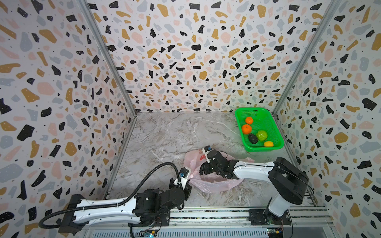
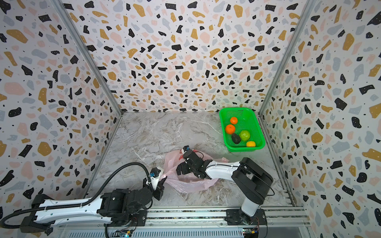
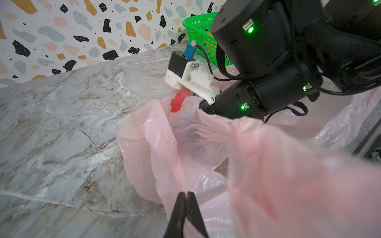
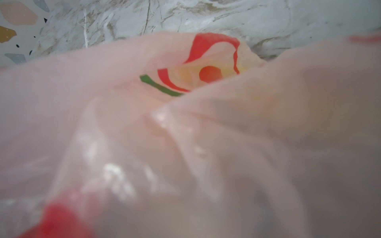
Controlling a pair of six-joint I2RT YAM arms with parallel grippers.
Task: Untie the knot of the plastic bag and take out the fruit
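The pink plastic bag [image 1: 216,185] lies spread and open-mouthed at the front of the table. In the left wrist view, my left gripper is shut at the edge of the bag [image 3: 158,138], with thin pink film running down between and beside its fingers. My right gripper [image 1: 203,171] is inside the bag's mouth; its fingers do not show in the right wrist view, where blurred pink film [image 4: 198,158] with red and green print fills most of the picture. I cannot make out any fruit inside the bag.
A green basket [image 1: 239,119] at the back right holds two oranges [image 1: 246,129], a dark fruit [image 1: 252,138], a green fruit [image 1: 261,135] and a yellow one [image 1: 268,144]. Bare marble tabletop [image 1: 170,130] stretches across the back left.
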